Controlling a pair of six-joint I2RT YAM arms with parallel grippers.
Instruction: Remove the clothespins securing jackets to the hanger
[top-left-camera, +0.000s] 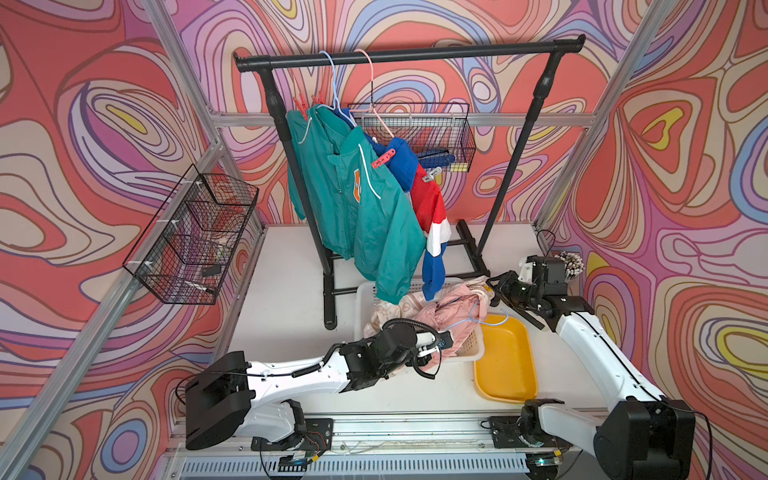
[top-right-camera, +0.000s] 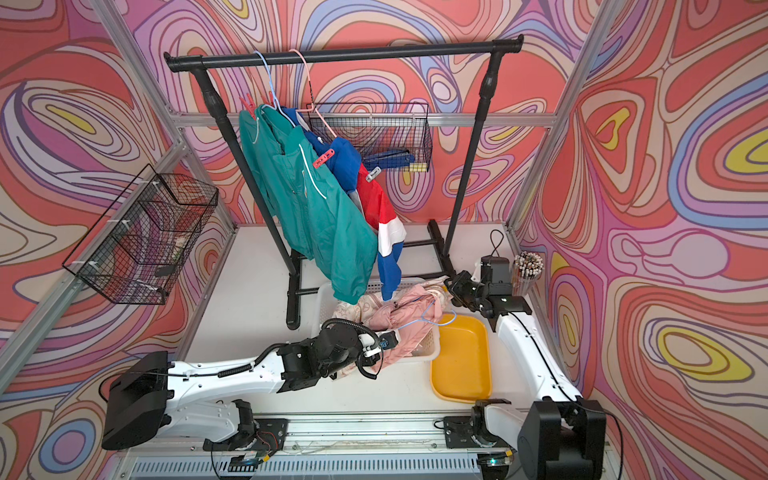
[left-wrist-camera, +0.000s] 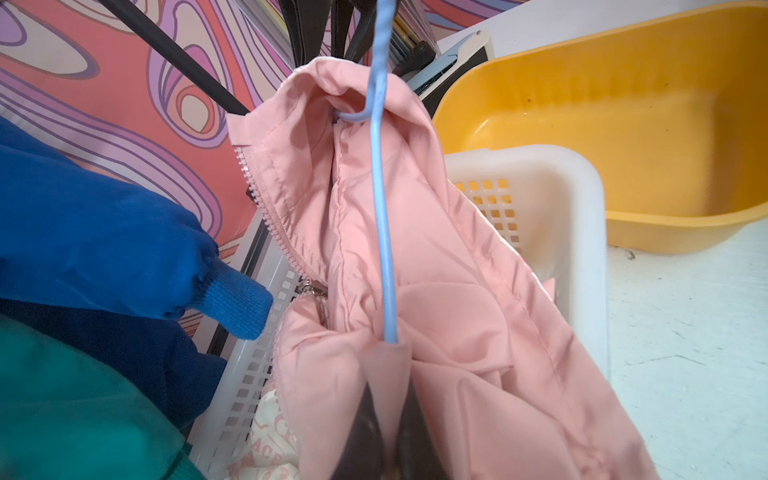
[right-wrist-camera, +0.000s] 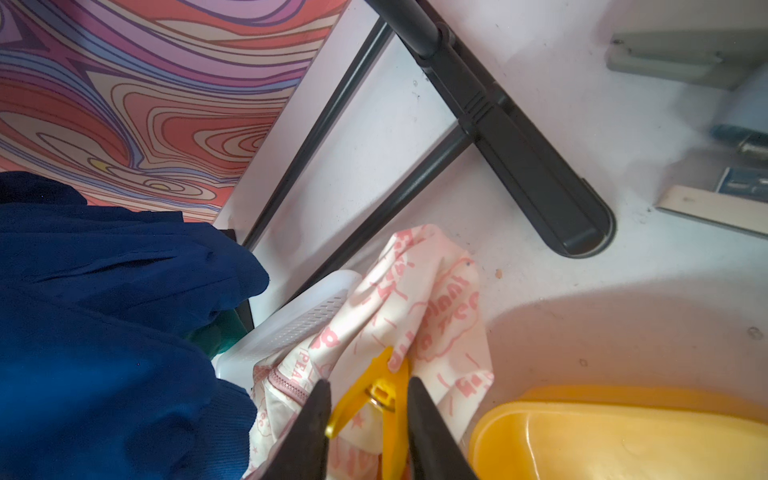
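A pink jacket (left-wrist-camera: 448, 264) with a printed lining lies over the white basket (left-wrist-camera: 584, 240). A blue hanger (left-wrist-camera: 382, 200) runs through it, one end going under pink cloth. My left gripper is shut, with a fold of that cloth between its fingers at the hanger's end. In the right wrist view, a yellow clothespin (right-wrist-camera: 384, 392) sits on the jacket's printed lining (right-wrist-camera: 440, 312), its handles spread. The fingers of my right gripper stand apart on either side of its handles; whether they touch them is unclear. The hanger's far end is hidden in the right wrist view.
Several jackets, among them a green one (top-left-camera: 384, 208), hang from the black rack (top-left-camera: 400, 56), with red clothespins (top-left-camera: 384, 157) on them. A yellow tray (top-left-camera: 505, 360) stands right of the basket. The rack's foot (right-wrist-camera: 536, 176) lies close to my right gripper.
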